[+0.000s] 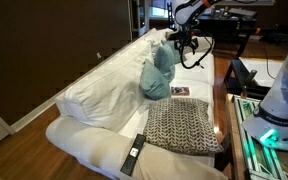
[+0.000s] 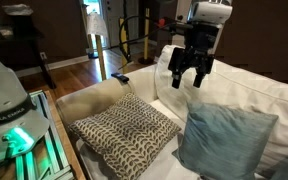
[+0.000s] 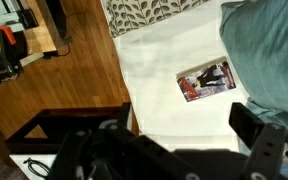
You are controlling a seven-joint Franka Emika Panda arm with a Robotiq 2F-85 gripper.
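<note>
My gripper (image 2: 187,77) hangs open above the white sofa, fingers pointing down and nothing between them. In the wrist view its dark fingers (image 3: 242,120) stand wide apart along the bottom. Ahead of them a small, flat rectangular item (image 3: 206,80) with a dark picture on it lies on the seat; exterior view 1 shows this item (image 1: 180,91) near the blue-grey pillows. Blue-grey pillows (image 2: 224,140) lean against the backrest. A patterned cushion (image 1: 183,125) lies near the armrest, where a dark remote (image 1: 133,154) rests.
Wooden floor (image 3: 84,80) runs along the sofa's front. The robot's base with green lights (image 1: 268,133) stands beside it. A pillow (image 3: 269,55) borders the flat item's right side; bare white seat (image 3: 154,75) lies to its left.
</note>
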